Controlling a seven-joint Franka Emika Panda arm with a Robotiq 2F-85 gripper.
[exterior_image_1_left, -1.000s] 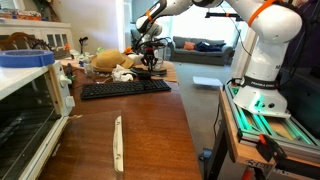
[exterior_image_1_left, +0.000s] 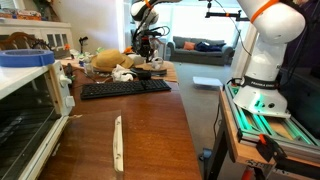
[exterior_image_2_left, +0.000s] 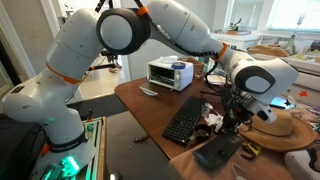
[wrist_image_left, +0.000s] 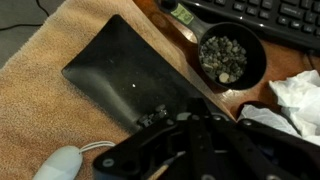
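Note:
A black, flat, scoop-like tray (wrist_image_left: 125, 75) lies slantwise on an orange towel (wrist_image_left: 45, 65) in the wrist view, with a few small dark bits (wrist_image_left: 152, 115) near its lower end. Beside it is a black round pan (wrist_image_left: 232, 55) holding pebbles. The gripper is at the lower right, shut, with nothing visible between its fingers; part of the tray is hidden behind it. From exterior view 2, the gripper (exterior_image_2_left: 236, 123) hangs just above the tray (exterior_image_2_left: 218, 151), near its far end. Whether they touch is unclear.
A black keyboard (wrist_image_left: 280, 18) lies beyond the pan, and crumpled white tissue (wrist_image_left: 298, 98) sits at right. A white mouse (wrist_image_left: 60, 163) rests on the towel. Behind the arm is a tan hat (exterior_image_2_left: 275, 128). The brown tabletop (exterior_image_1_left: 155, 125) is largely clear toward exterior view 1.
In exterior view 1 the hand stands slightly higher than before. The keyboard and nearby items look unmoved.

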